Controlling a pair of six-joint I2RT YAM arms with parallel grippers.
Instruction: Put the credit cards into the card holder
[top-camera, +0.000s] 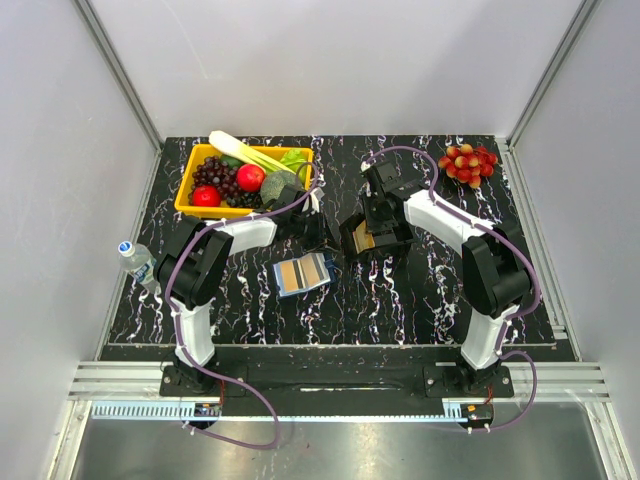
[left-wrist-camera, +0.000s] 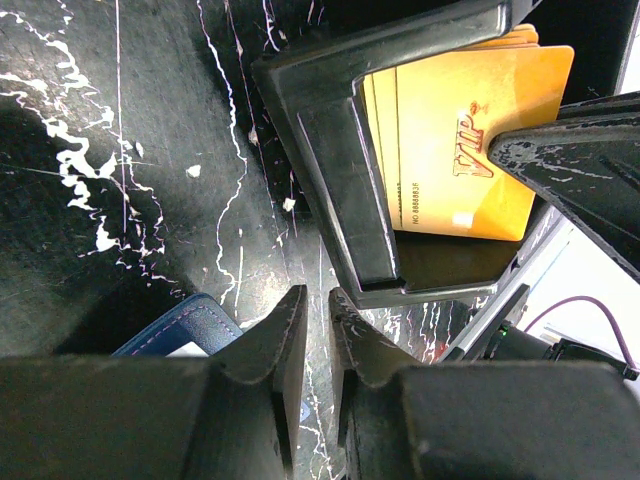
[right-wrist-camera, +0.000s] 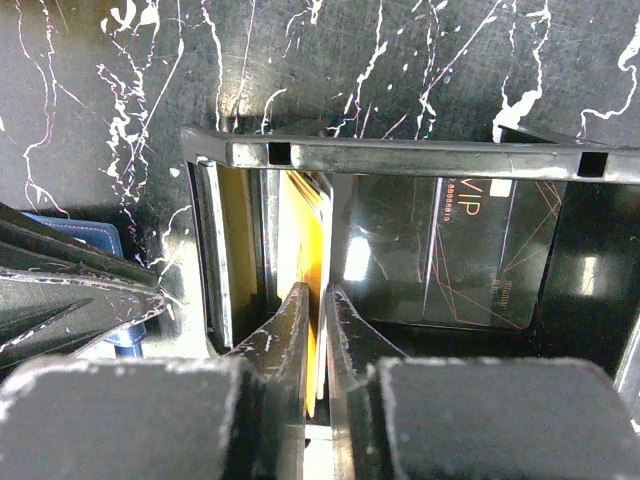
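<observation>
A black card holder (right-wrist-camera: 400, 155) sits at the table's middle with yellow cards (left-wrist-camera: 460, 110) in it. In the right wrist view my right gripper is at the yellow cards, its fingertips close together around their edge; whether it grips them is unclear. My left gripper is beside the holder, fingertips nearly together; anything between them is hard to see. A blue-edged item with tan slots (top-camera: 300, 273) lies below the left gripper.
A yellow basket (top-camera: 185, 190) of fruit and vegetables stands back left, red fruit (top-camera: 467, 163) back right, a water bottle (top-camera: 140, 265) at the left edge. The front table is mostly clear.
</observation>
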